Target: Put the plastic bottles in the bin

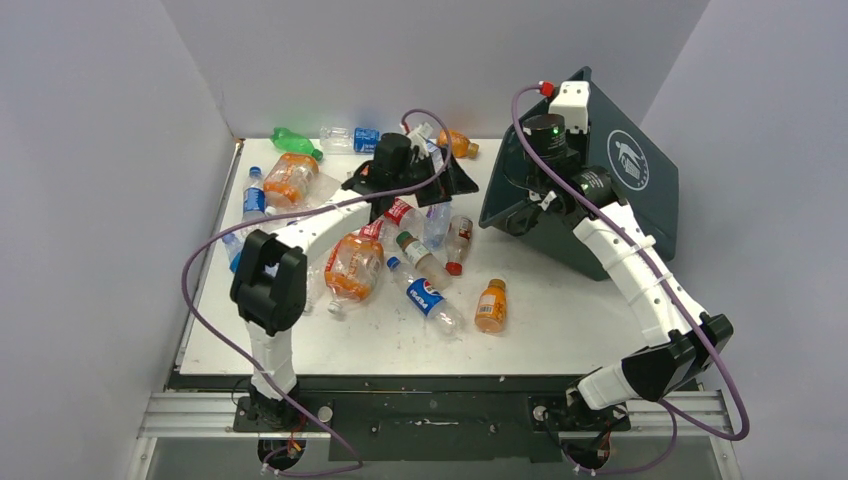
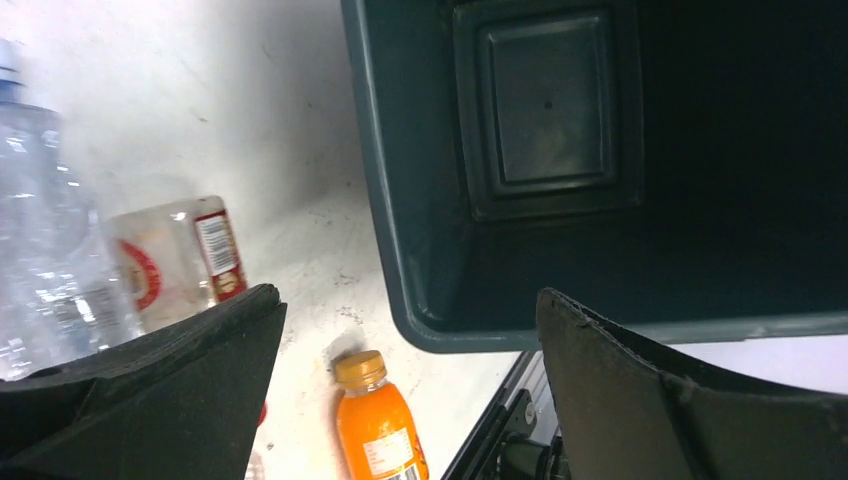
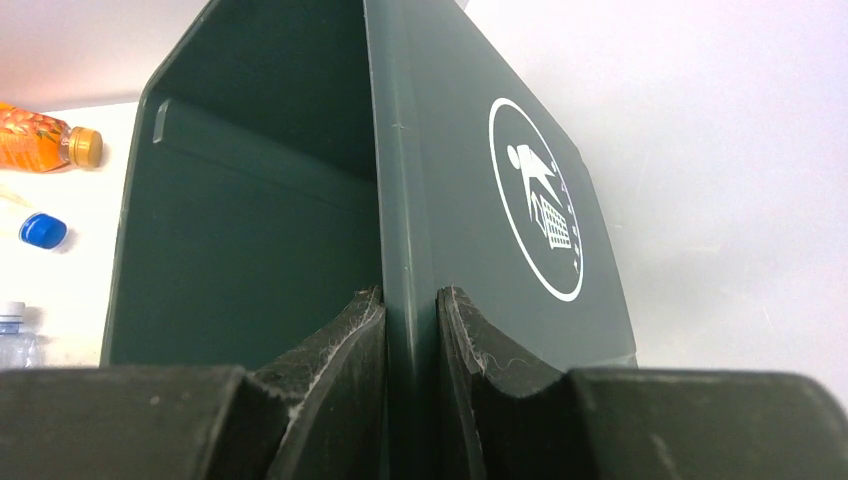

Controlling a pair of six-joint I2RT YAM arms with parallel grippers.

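Note:
The dark green bin [image 1: 640,210] leans tilted at the table's right, its interior visible in the left wrist view. My right gripper is shut on the bin's rim [image 3: 400,200]. My left gripper hangs open over the middle-back of the table, beside the bin's opening. Plastic bottles lie across the table's left and middle: a Pepsi bottle [image 1: 422,295], an orange juice bottle [image 1: 491,306], a small red-capped bottle [image 1: 459,243], a green bottle [image 1: 293,141], large orange-labelled bottles [image 1: 352,265] and several others.
The white table [image 1: 380,350] is clear along its front edge and front right. Grey walls stand behind and at both sides. The purple cables of both arms loop over the workspace.

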